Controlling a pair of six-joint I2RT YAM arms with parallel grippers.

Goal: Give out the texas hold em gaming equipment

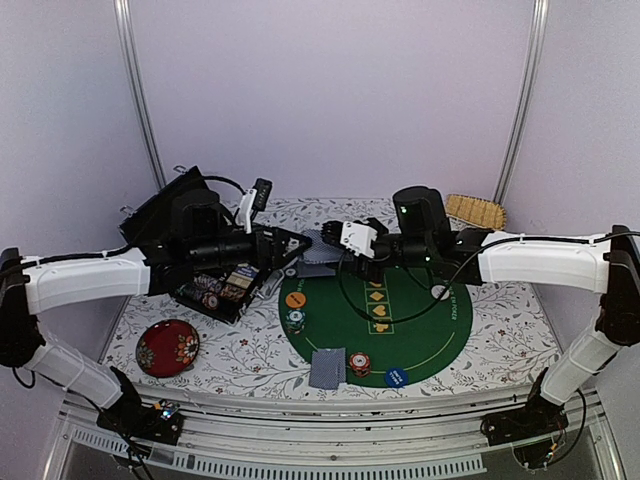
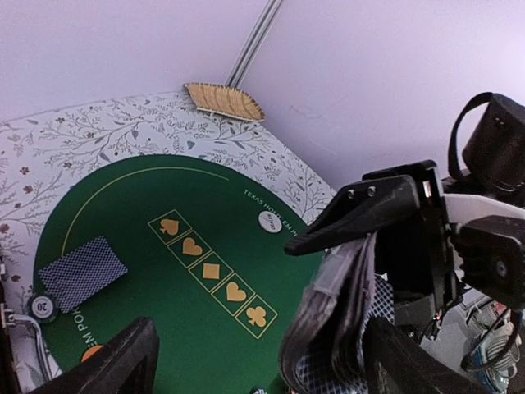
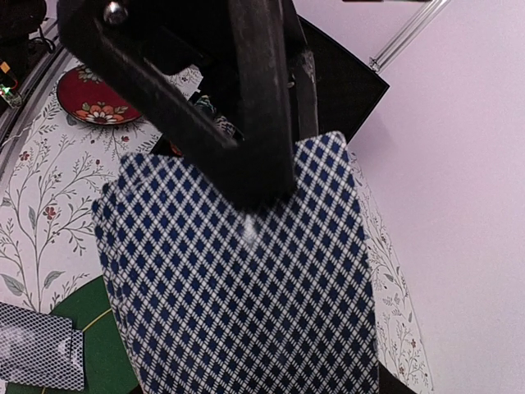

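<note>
My right gripper [image 1: 340,240] is shut on a stack of blue checked playing cards [image 3: 238,295], raised over the green poker mat [image 1: 400,330]. My left gripper [image 1: 298,246] is beside the stack's left end, part open, with its fingers at the cards' edge in the left wrist view; whether they touch is unclear. Other cards [image 2: 82,271] lie on the mat at the back left, and more [image 1: 328,367] lie at the front beside red chips [image 1: 358,363] and a blue disc [image 1: 395,377]. An orange disc [image 1: 295,299] lies on the mat's left side.
An open black case [image 1: 165,210] with chips and cards stands at the left. A red floral plate [image 1: 167,348] lies at the front left, a wicker tray [image 1: 475,210] at the back right. The front right of the table is clear.
</note>
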